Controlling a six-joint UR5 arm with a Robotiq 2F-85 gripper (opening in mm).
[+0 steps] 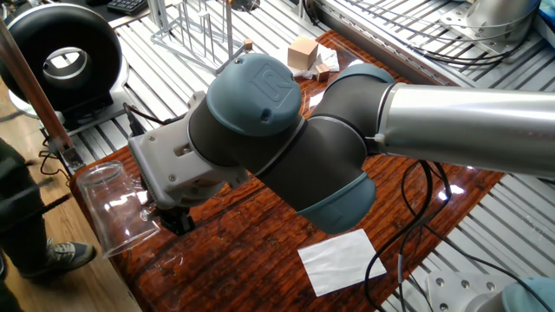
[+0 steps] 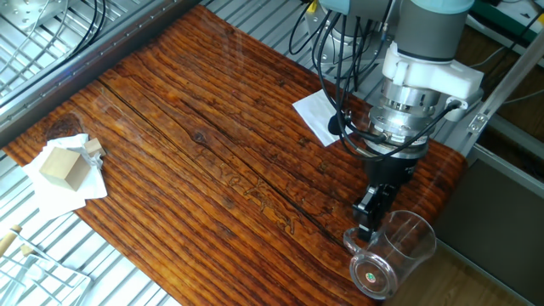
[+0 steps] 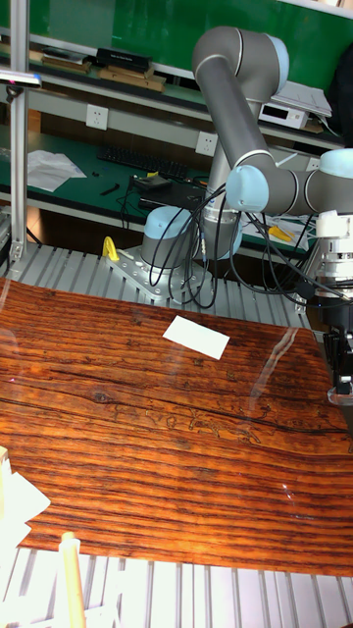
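A clear glass mug (image 2: 411, 241) is at the table's edge, its round base with a small green mark facing the camera in exterior view 2. Its handle (image 2: 350, 242) points toward my gripper (image 2: 366, 223). The dark fingertips are right at the handle, overlapping it in this view, and whether they are clamped on it does not show. In exterior view 1 the mug (image 1: 117, 212) appears beside the wrist, whose housing hides most of the gripper (image 1: 176, 221). Exterior view 3 catches only part of the gripper (image 3: 341, 388) at its right border.
White paper (image 2: 325, 117) lies flat near the arm's base. At the table's opposite end, a wooden block (image 2: 65, 168) and a smaller one (image 2: 93, 147) rest on white paper, close to a wire rack (image 2: 38, 276). The middle of the wooden table (image 3: 157, 419) is clear.
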